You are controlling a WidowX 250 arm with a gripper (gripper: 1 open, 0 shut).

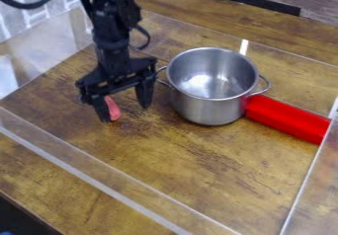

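My gripper (117, 93) is low over the wooden table, left of a steel pot (211, 89), its black fingers spread around a small pinkish-red sausage-shaped object. The sausage-shaped object lies at the gripper's middle, mostly hidden behind the fingers and wrist; only part of it shows. Whether the fingers touch it I cannot tell.
A long red roll (288, 119) lies right of the pot. The front of the table (158, 180) is bare. Clear plastic walls border the left and right sides, and a dark edge runs along the back right.
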